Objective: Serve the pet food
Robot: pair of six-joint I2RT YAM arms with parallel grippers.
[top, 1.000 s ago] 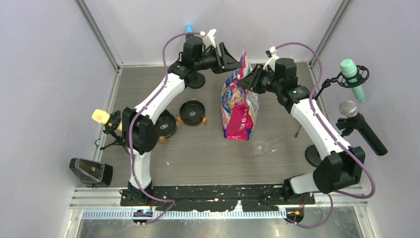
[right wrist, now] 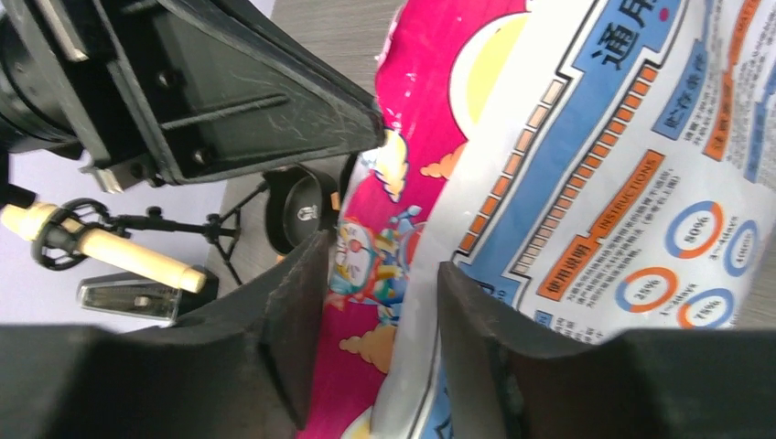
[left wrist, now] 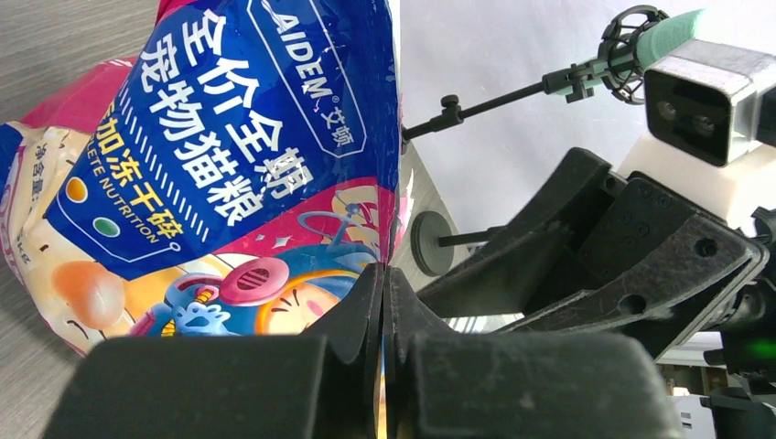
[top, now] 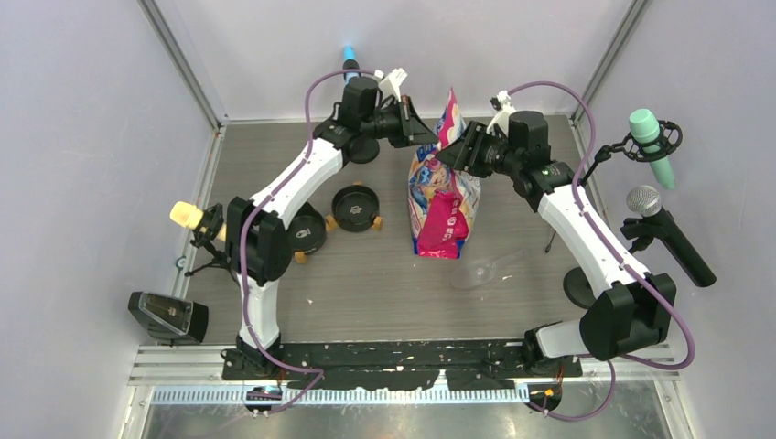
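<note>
The colourful pet food bag [top: 439,219] [left wrist: 229,137] [right wrist: 604,210] stands in the middle-right of the table, its top crumpled. My left gripper [top: 425,137] is shut at the bag's upper edge; the thin edge meets its fingertips, though whether it is pinched between them is hard to tell. My right gripper [top: 448,155] is part open against the bag's side, its two fingers resting either side of a pale folded seam. Two black bowls [top: 355,208] [top: 306,231] sit left of the bag.
A transparent scoop [top: 476,273] lies at the front right. Microphones on stands [top: 668,229] line both sides. The front middle of the table is clear.
My left gripper has moved slightly down toward the bag's top and its fingers have closed. My right gripper's fingers appear to have spread a little.
</note>
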